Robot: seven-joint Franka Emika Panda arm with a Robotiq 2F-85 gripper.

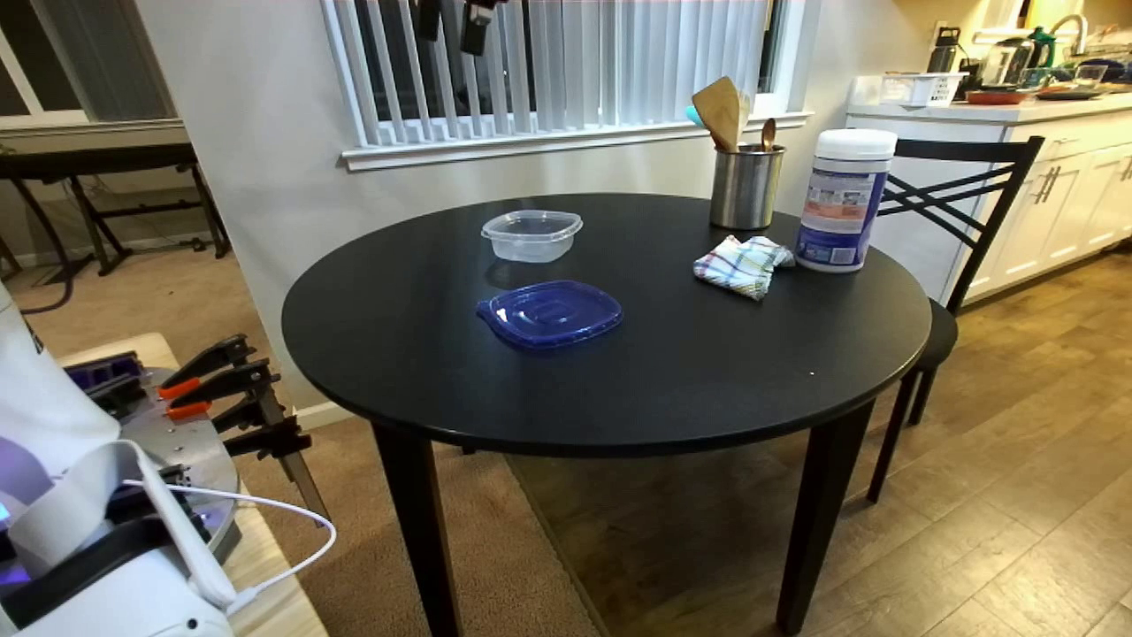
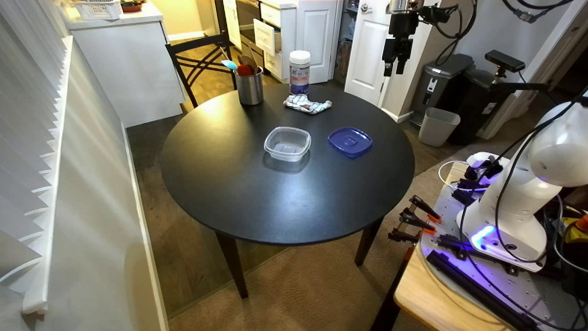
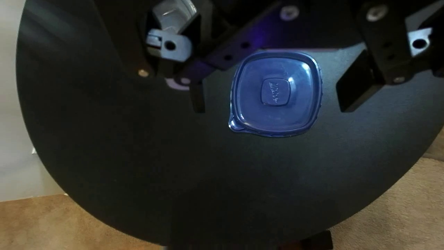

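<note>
High above the table, my gripper is open, its fingers wide apart with nothing between them. Exterior view 1 catches just its fingertips at the top edge. In the wrist view a blue square lid appears between the fingers, lying well below on the tabletop with its corner tab at lower left. A clear, empty plastic container stands upright beside the lid, apart from it. My gripper hides part of this container in the wrist view.
On the round black table, a checked cloth, a steel utensil holder and a tall wipes canister stand or lie together. A chair is behind them. The table's front half is bare.
</note>
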